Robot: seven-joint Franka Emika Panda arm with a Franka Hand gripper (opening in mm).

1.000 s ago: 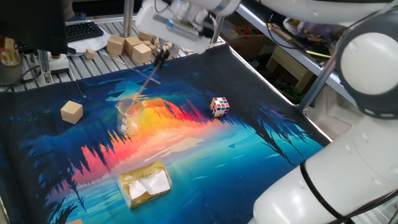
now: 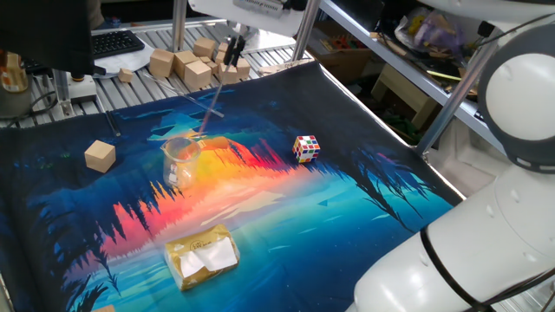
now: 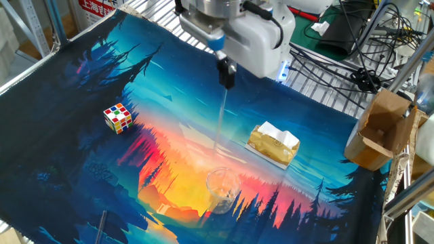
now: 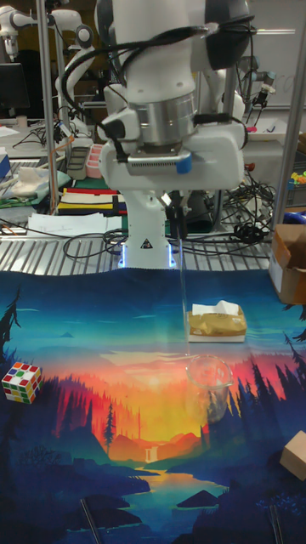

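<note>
My gripper [image 2: 232, 52] is shut on a thin clear stirring rod [image 2: 213, 106], which hangs down at a slant. The glass beaker [image 2: 182, 165] stands upright on the printed cloth, and it looks empty as far as I can tell. From the second exterior view, the lower end of the rod [image 3: 220, 122] stops short of the rim of the beaker [image 3: 223, 191]. The third exterior view puts the rod's lower end right by the beaker's rim. Dark fingers [image 3: 226, 73] cover the rod's upper end.
A tissue pack [image 2: 202, 256] lies near the beaker, a puzzle cube [image 2: 305, 149] sits on the dark side of the cloth, and a wooden block [image 2: 101, 156] stands apart. Several more blocks [image 2: 185, 64] crowd the slatted edge. An open cardboard box [image 3: 381, 129] stands at the cloth's corner.
My gripper has risen with the rod. The rod's lower end was at the beaker's mouth and is now clear of it, above. Beaker, cube, tissue pack and blocks have stayed put.
</note>
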